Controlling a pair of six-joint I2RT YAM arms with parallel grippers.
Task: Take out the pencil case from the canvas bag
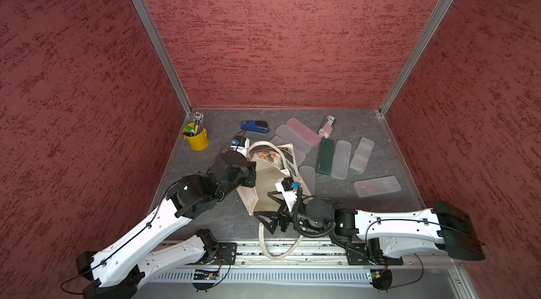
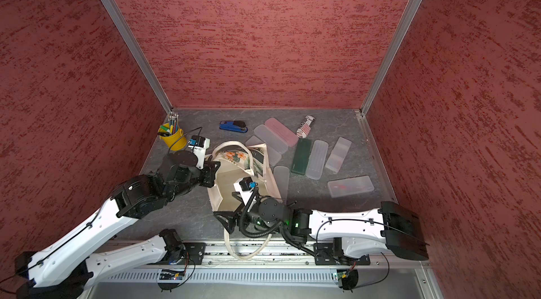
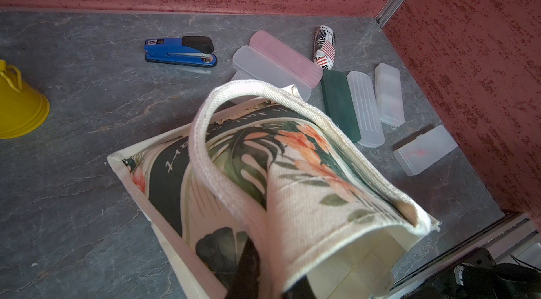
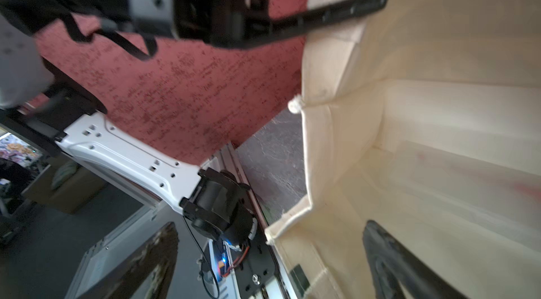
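The cream canvas bag [image 3: 338,225] with a floral panel lies open toward the front. My left gripper [image 1: 248,175] is shut on the bag's upper edge by a handle [image 3: 225,96]; in the left wrist view cloth runs between its dark fingers. A clear pencil case [image 4: 462,183] with a faint red patch lies inside on the cream lining, seen in the right wrist view. My right gripper is open at the bag's mouth, its two fingertips apart, nothing between them.
Several pencil cases, such as the green one [image 1: 325,156], lie to the right and back. A blue stapler [image 1: 254,126], a yellow pen cup [image 1: 197,140] and a printed cylindrical pouch [image 1: 326,126] stand or lie behind. Bare table lies left of the bag.
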